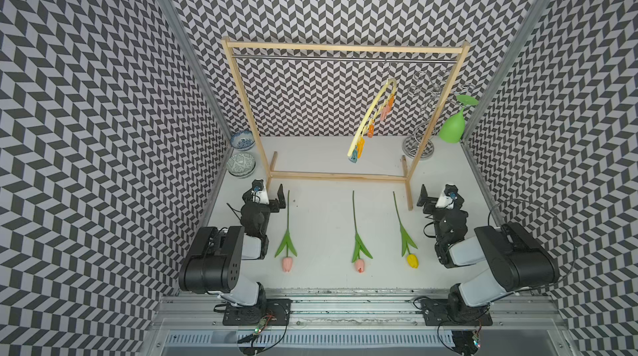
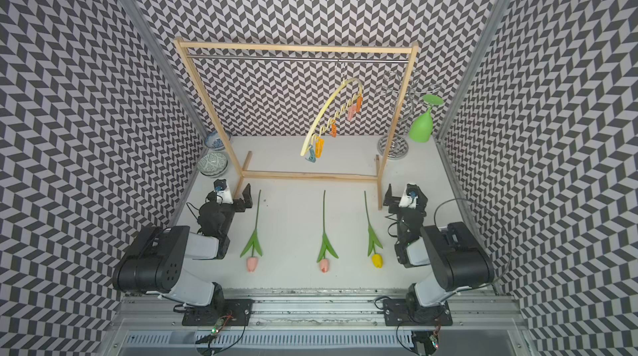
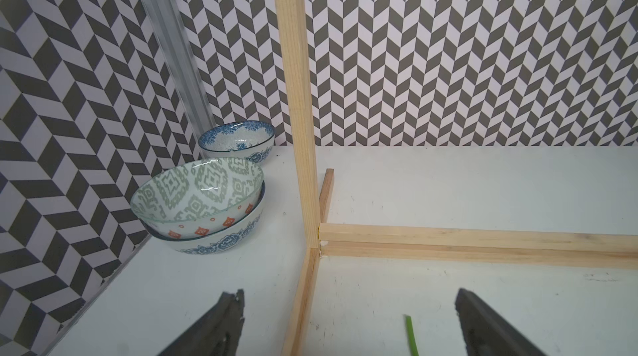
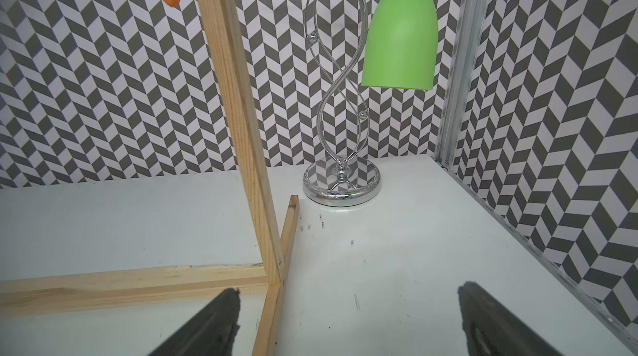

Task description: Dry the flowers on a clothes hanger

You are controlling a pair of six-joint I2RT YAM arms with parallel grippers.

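Three tulips lie flat on the white table, stems pointing away from the arms: a left pink tulip (image 1: 287, 263), a middle pink tulip (image 1: 359, 265) and a yellow tulip (image 1: 412, 261). From the rack's metal rail hangs a pale yellow hanger (image 1: 369, 116), turned at an angle, with several coloured clips such as an orange clip (image 2: 319, 148) and a blue clip (image 2: 310, 153). My left gripper is open and empty, just left of the left pink tulip's stem. Also open and empty, my right gripper stays right of the yellow tulip, by the rack's right foot.
The wooden rack (image 1: 339, 176) spans the table behind the tulips. Stacked bowls (image 3: 199, 199) and a blue bowl (image 3: 239, 138) stand at the left. Behind the right post is a chrome stand (image 4: 342, 183) holding a green cup (image 4: 402, 37). Bare table separates the tulips.
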